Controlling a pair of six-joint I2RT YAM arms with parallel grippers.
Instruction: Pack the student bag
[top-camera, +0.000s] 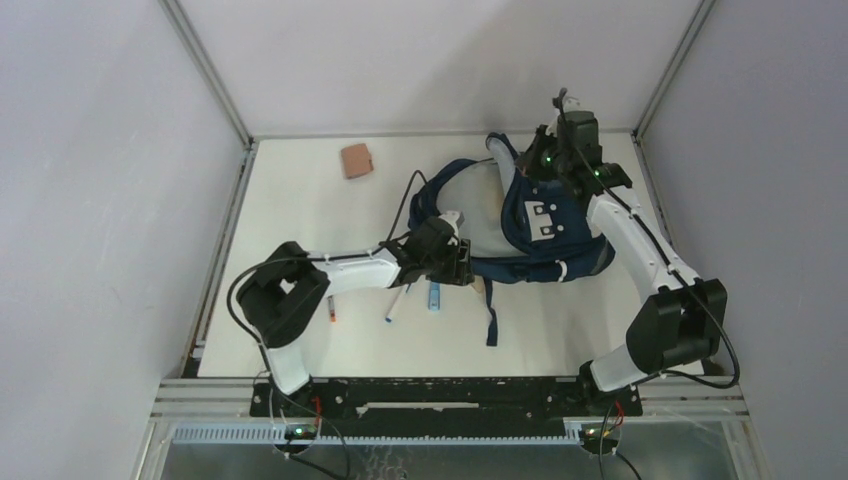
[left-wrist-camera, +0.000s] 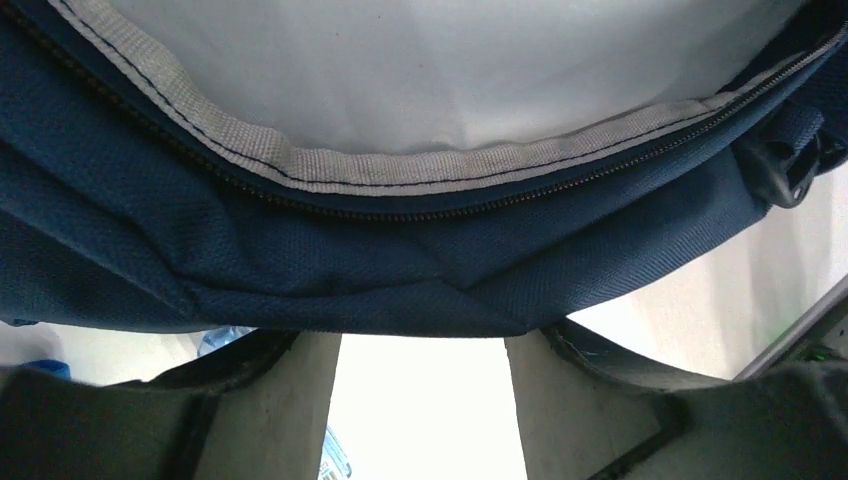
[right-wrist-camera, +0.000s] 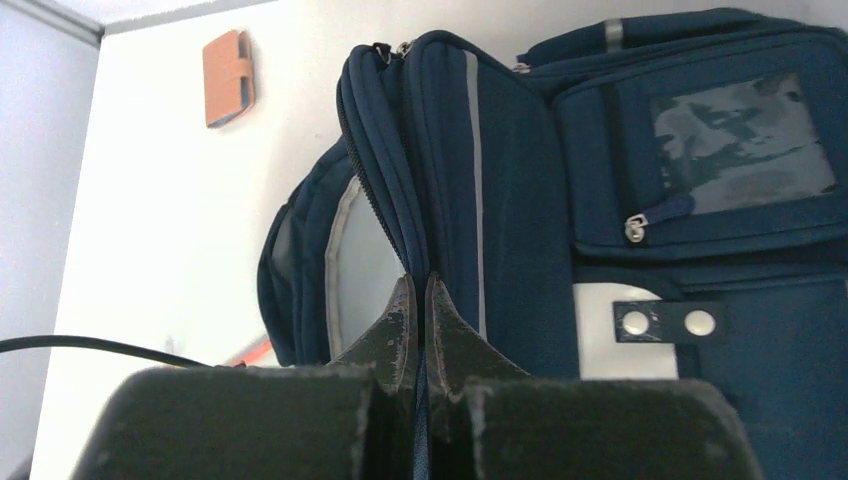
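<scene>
The navy bag lies at the right of the table, its main pocket gaping with a pale lining. My right gripper is shut on the edge of the bag's flap, a fold of which runs between the fingertips. The left gripper is part open at the bag's near rim; its fingertips reach the lower edge of the cloth, and no cloth shows pinched between them. On the table in front lie a blue-capped pen, a blue stick and an orange-white pen.
A brown wallet lies at the back left. A loose strap hangs from the bag toward the front edge. An orange object shows in the right wrist view beside the bag. The front right table is clear.
</scene>
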